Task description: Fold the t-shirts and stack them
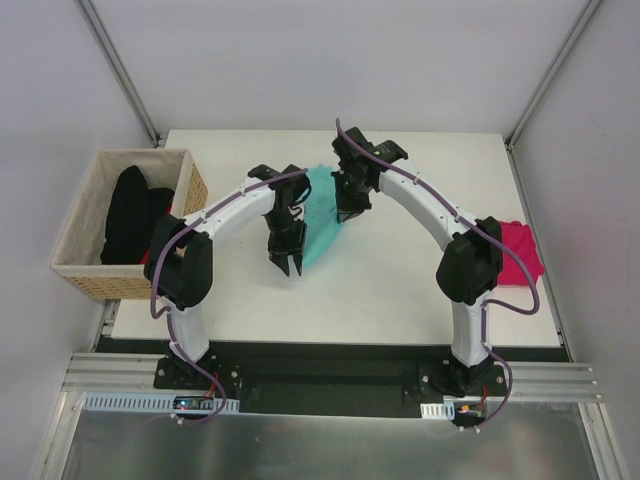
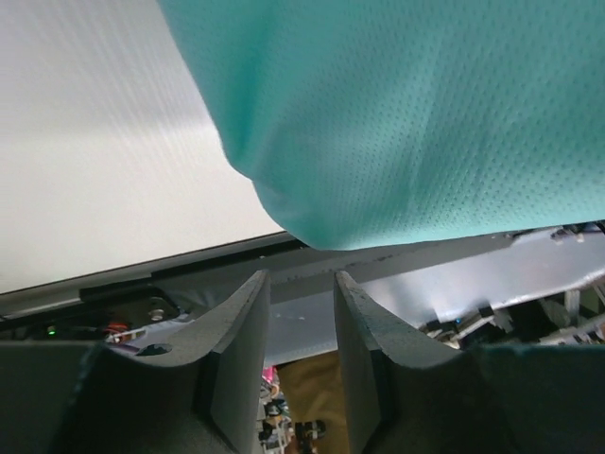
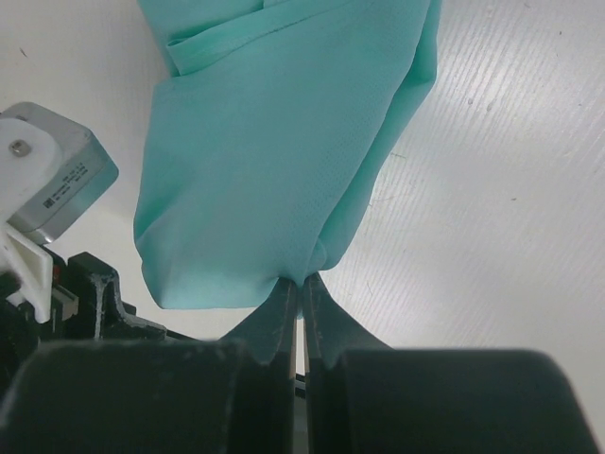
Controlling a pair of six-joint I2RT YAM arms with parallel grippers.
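A teal t-shirt [image 1: 321, 212] hangs lifted over the table, its upper part running back between the two arms. My right gripper is shut on the shirt's edge, bunching the cloth at its fingertips. In the left wrist view, the shirt's lower edge [image 2: 378, 213] curves just beyond my left gripper. The left fingers [image 2: 248, 312] stand apart with no cloth between them. From above, the left gripper is beside the shirt's lower left corner. A red folded cloth [image 1: 519, 254] lies at the table's right edge.
A wicker basket [image 1: 75, 270] with a pale lining stands at the left, holding dark [image 1: 128, 215] and red cloth. Bare white table [image 1: 330, 315] lies in front of the grippers and to the right of the teal shirt.
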